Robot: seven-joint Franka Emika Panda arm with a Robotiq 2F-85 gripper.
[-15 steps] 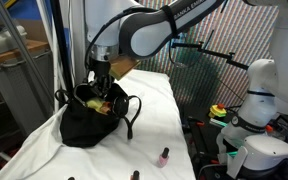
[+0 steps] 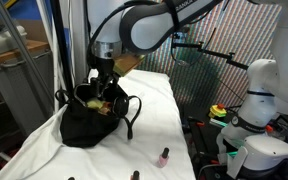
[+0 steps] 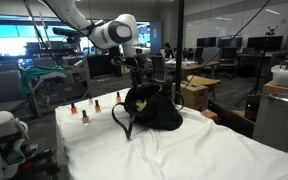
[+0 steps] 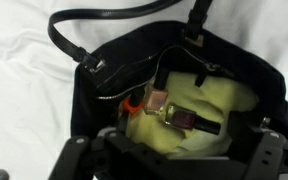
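Observation:
A black bag (image 4: 94,95) lies open on the white cloth, its strap looping out beside it. Inside, a dark red bottle with a black cap (image 4: 191,120) rests on a yellow lining (image 4: 224,93). Touching or close to it are a pinkish bottle (image 4: 156,101) and an orange item (image 4: 133,103). My gripper hangs over the bag mouth, fingers apart and nothing held between them. In exterior view 1 the gripper covers part of the bag (image 2: 84,122).
Several small bottles stand on the cloth, among them a pink one (image 2: 163,157). Bare white cloth (image 3: 174,155) spreads around the bag. A dark shelf frame (image 2: 19,75) rises beside the table.
The bag and loose bottles look unmoved.

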